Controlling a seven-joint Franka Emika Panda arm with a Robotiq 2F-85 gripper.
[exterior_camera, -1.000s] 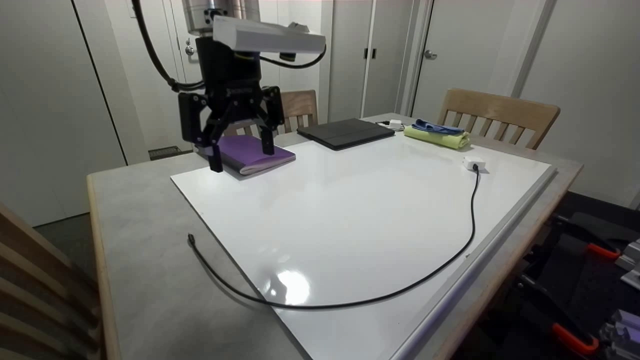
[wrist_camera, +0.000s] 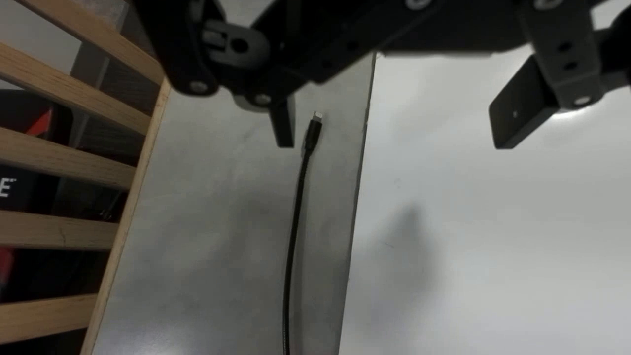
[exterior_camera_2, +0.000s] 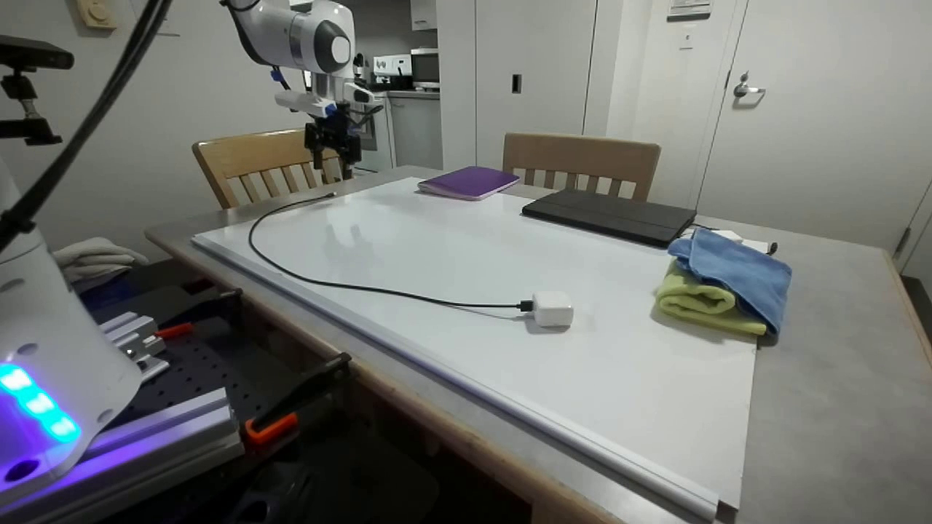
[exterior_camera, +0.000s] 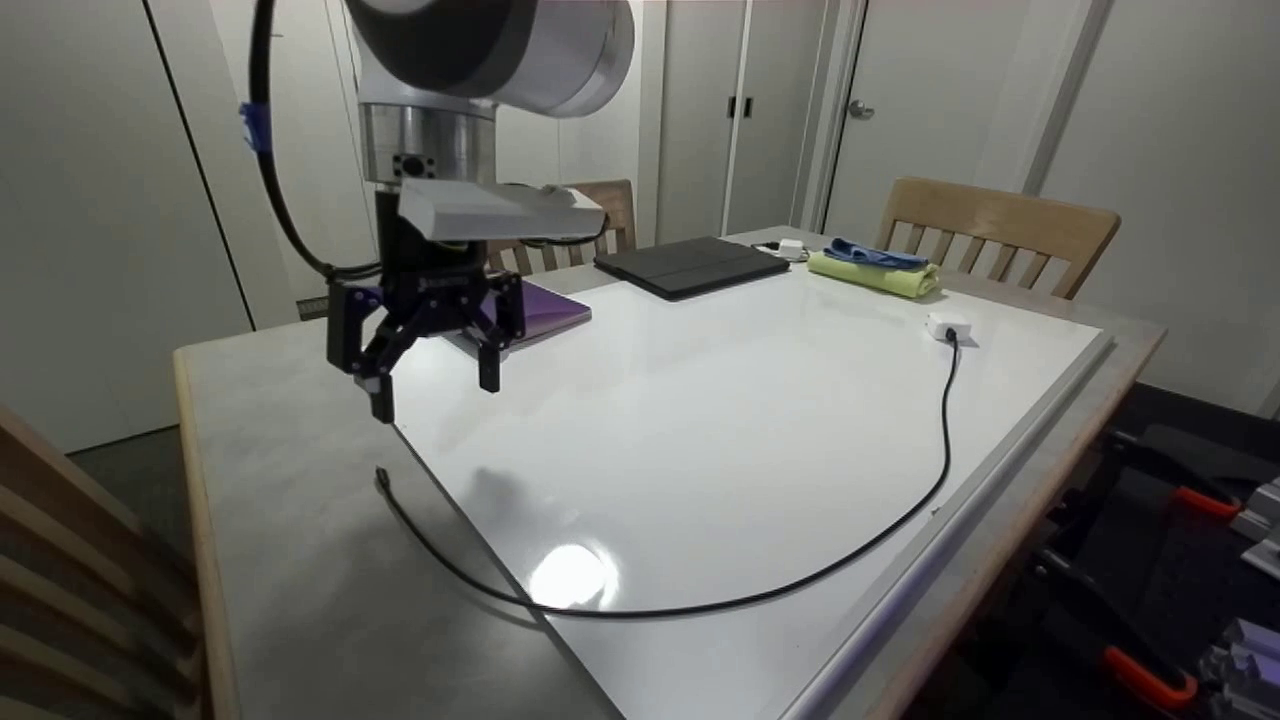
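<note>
A black cable (exterior_camera: 720, 606) curves across the white board from a white charger block (exterior_camera: 947, 326), where one end is plugged in. Its free end, a black plug (wrist_camera: 313, 131) with a metal tip, lies on the grey tabletop left of the board's edge. Above the table hangs my gripper (exterior_camera: 437, 403), open, with nothing between its fingers. In the wrist view the plug shows just right of the left fingertip (wrist_camera: 284, 127), while the right fingertip (wrist_camera: 520, 109) is over the board. Exterior view 2 shows the gripper (exterior_camera_2: 333, 173) at the far end of the table, above the plug.
The white board (exterior_camera_2: 419, 244) covers most of the table. A purple notebook (exterior_camera_2: 469, 183), a black flat case (exterior_camera_2: 611, 215) and folded blue and green cloths (exterior_camera_2: 734, 275) lie along the far side. Wooden chairs (exterior_camera: 1002, 234) surround the table. The board's middle is mostly clear.
My gripper has come down and slightly left in exterior view 1, toward the cable's free end. It stays open, and the cable and charger have not moved.
</note>
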